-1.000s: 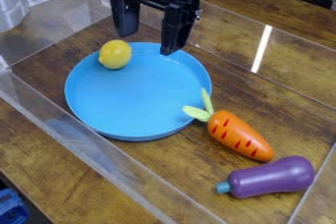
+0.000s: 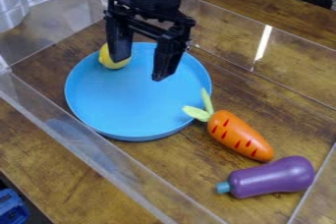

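Note:
My black gripper (image 2: 141,56) is open over the upper half of a round blue plate (image 2: 132,105), its two fingers spread left and right. The left finger hangs in front of a yellow object (image 2: 106,63) at the plate's upper left, partly covering it; whether they touch I cannot tell. An orange toy carrot (image 2: 238,136) with pale green leaves lies at the plate's right edge. A purple toy eggplant (image 2: 270,177) lies at the lower right.
A clear plastic wall runs along the left and lower left. A blue object (image 2: 11,208) shows at the lower left corner. The wooden table (image 2: 269,71) is bare at the upper right.
My gripper has moved down toward the plate and a little left, so its left finger now overlaps the yellow object in view. The toys and plate have stayed put.

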